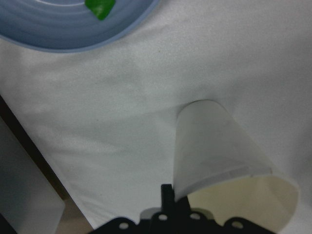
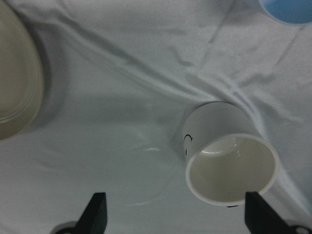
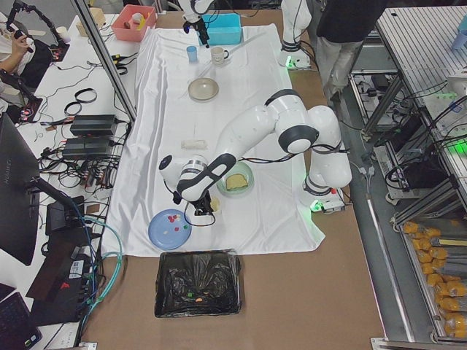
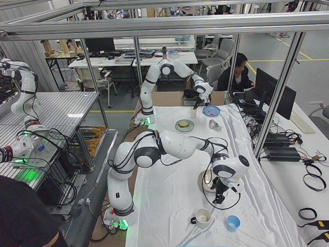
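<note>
A white paper cup [image 1: 214, 141] stands in the left wrist view, with my left gripper shut on its rim; in the camera left view that gripper [image 3: 204, 205] is beside the blue plate [image 3: 169, 229]. My right gripper is open, nothing between its fingers, above the cloth just beside a white mug [image 2: 209, 124]. In the camera right view this gripper [image 4: 220, 191] is over the edge of a beige plate [image 4: 201, 180], near the mug [image 4: 203, 217] and a light blue cup [image 4: 233, 223].
A green plate [image 3: 245, 172] with a yellow item lies beside the left arm. A black-lined tray [image 3: 197, 270] is at the near end, a blue bin [image 3: 226, 28] at the far end. The white cloth [image 3: 182, 117] is mostly clear in the middle.
</note>
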